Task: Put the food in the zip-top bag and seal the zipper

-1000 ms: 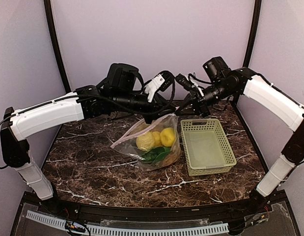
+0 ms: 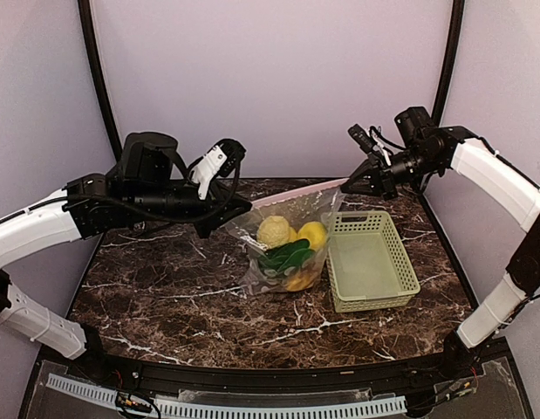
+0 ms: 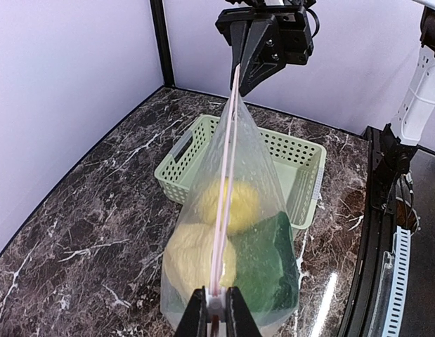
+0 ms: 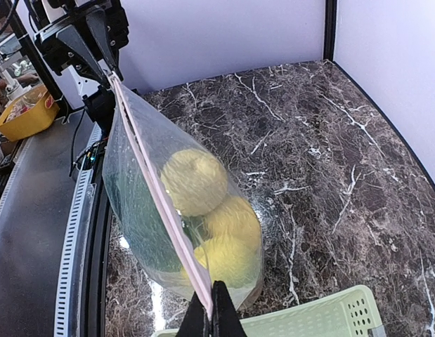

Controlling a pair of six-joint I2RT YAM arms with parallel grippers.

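Note:
A clear zip top bag (image 2: 291,209) with a pink zipper strip (image 3: 226,186) hangs taut between my two grippers. Inside it show a pale round food item (image 2: 273,231), yellow items (image 2: 312,234) and a dark green item (image 2: 285,255). My left gripper is shut on the zipper strip near the bag's left end. At the other end, my right gripper is shut on the strip's corner. The strip runs straight from one to the other, its two sides close together near both grippers. Whether it is sealed midway I cannot tell.
A pale green basket (image 2: 393,262), empty, stands on the dark marble table (image 2: 165,301) just right of the bag. Bare table lies to the left and in front.
From beside the right gripper, my left gripper has slid left along the zipper strip to its far end. The right gripper moved slightly right, and the strip straightened.

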